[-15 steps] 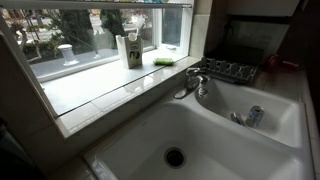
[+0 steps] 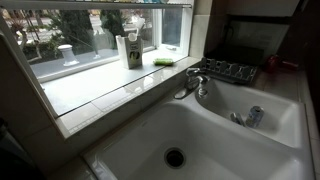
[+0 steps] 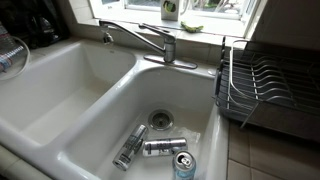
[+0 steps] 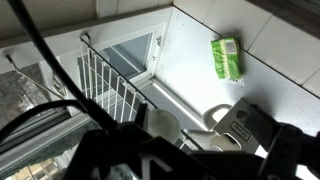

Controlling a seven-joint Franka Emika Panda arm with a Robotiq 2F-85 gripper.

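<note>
At the lower edge of the wrist view, my gripper shows as dark, blurred fingers standing open, with nothing visibly held. It faces the windowsill [image 4: 185,50], where a green packet [image 4: 226,60] lies apart from the fingers. A carton [image 4: 240,125], partly covered by the gripper, stands nearer to it. Neither exterior view clearly shows the gripper. Several cans rest in one sink basin: a lying can [image 3: 165,147], a tilted can [image 3: 130,147] and a blue-and-silver can [image 3: 184,165] at the front.
Between the basins and the window rises the faucet [image 3: 165,45]. A dark dish rack [image 3: 270,85] occupies the counter beside the can basin. The other basin [image 2: 140,150] is empty around its drain [image 2: 175,157]. A white cup-like object [image 2: 67,53] stands by the window.
</note>
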